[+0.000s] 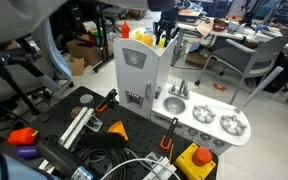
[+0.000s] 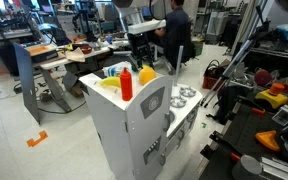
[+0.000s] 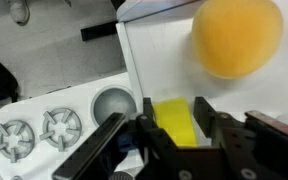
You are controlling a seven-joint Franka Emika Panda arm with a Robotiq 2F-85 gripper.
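In the wrist view a yellow-green block (image 3: 175, 123) stands between the two dark fingers of my gripper, at the edge of a white top. Whether the fingers press on it does not show clearly. From the front, the gripper (image 1: 164, 36) is down at the top of the white cabinet (image 1: 136, 70), with a small yellow item (image 1: 162, 42) at its tips. Beside the block lies a round orange-yellow object (image 3: 236, 36). Exterior view 2 has a red bottle (image 2: 126, 84) and a yellow item (image 2: 147, 75) on the cabinet top.
Low beside the cabinet is a white toy counter with a sink (image 3: 114, 103) and burners (image 3: 60, 129). A black table with cables, clamps and a yellow box with a red button (image 1: 201, 156) fills the foreground. Chairs stand behind.
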